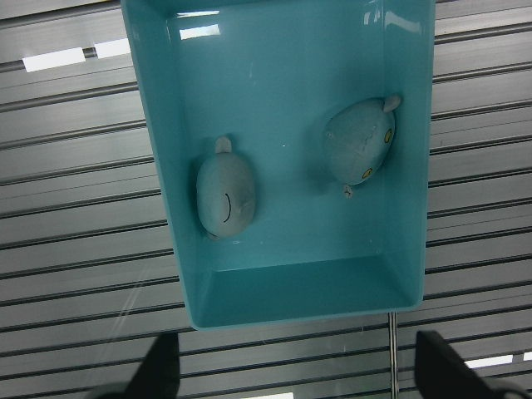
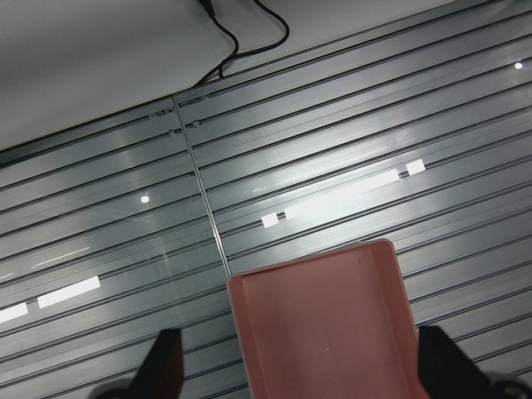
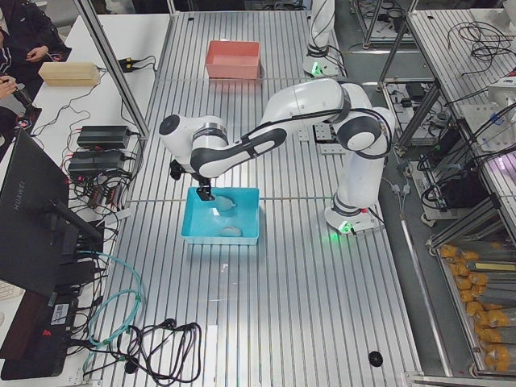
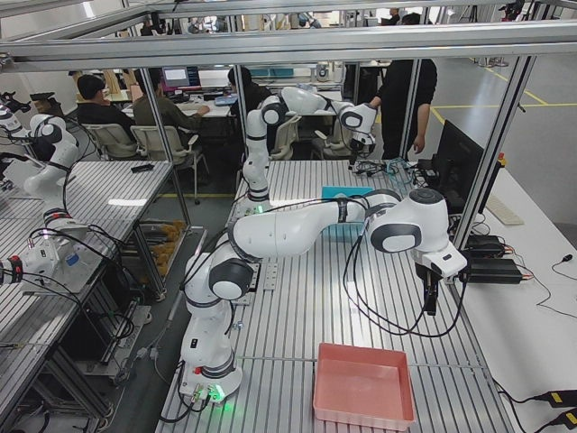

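A teal bin (image 3: 193, 234) holds two soft pale teal plush toys: one (image 1: 224, 195) with a stitched line lies at the left in the left wrist view, the other (image 1: 357, 141) with yellow spots lies against the right wall. My left gripper (image 3: 201, 190) hangs above this bin; its fingers show at the lower corners of the left wrist view, wide apart with nothing between. A pink bin (image 4: 363, 383), empty, stands at the other end of the table, below my right gripper (image 4: 431, 302), whose fingers are also wide apart in the right wrist view.
Slotted metal table (image 3: 282, 298) with free room around both bins. Coiled black cables (image 3: 161, 355) and a monitor (image 3: 28, 250) lie or stand along one side; aluminium posts and rails (image 4: 288, 45) frame the workspace.
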